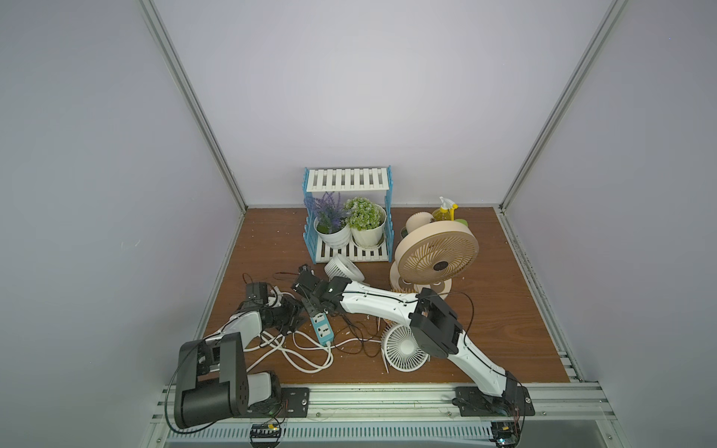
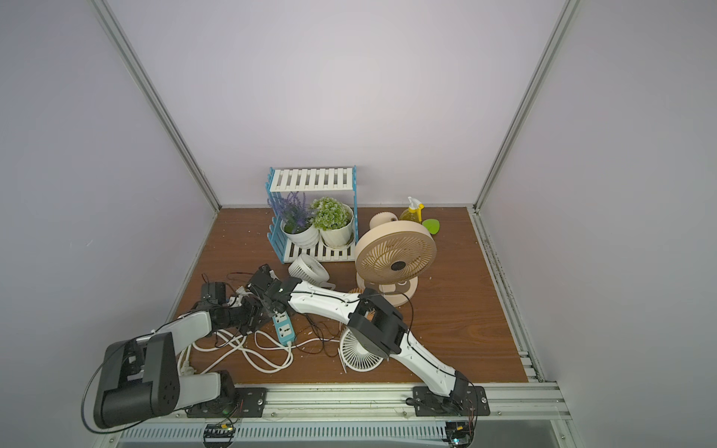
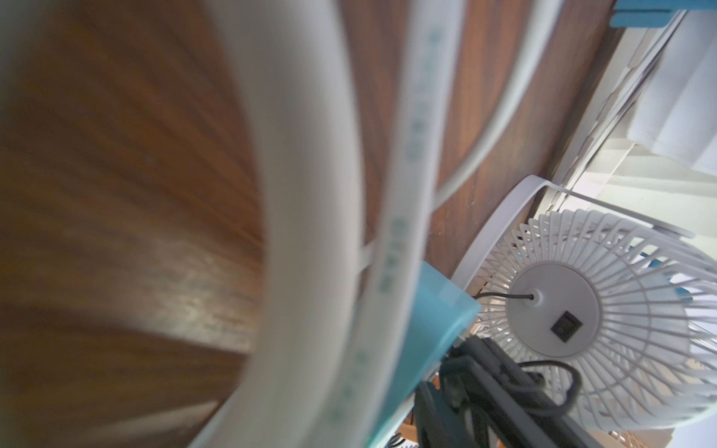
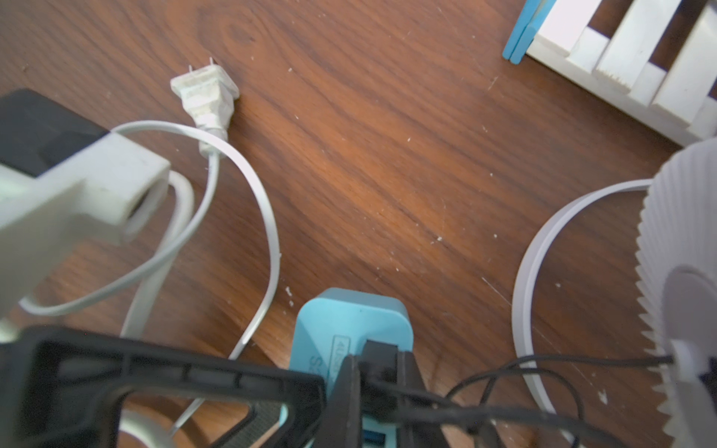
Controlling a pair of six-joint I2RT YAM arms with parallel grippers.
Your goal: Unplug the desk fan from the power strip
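Note:
The light-blue power strip (image 1: 322, 328) lies at the front left with white cables around it. My right gripper is over its far end, shut on a black plug at the strip's top; black cords run from there toward the small white fan (image 3: 620, 306). My left gripper (image 1: 287, 317) is low beside the strip's left side; its fingers are poorly visible, and whether it holds the strip cannot be made out. A loose white two-pin plug (image 4: 205, 100) lies on the wood.
A plant shelf (image 1: 348, 179) stands behind. A large beige fan (image 1: 437, 254) is at the right, and another white fan (image 1: 405, 347) lies at the front under my right arm. Bare table is at far right and back left.

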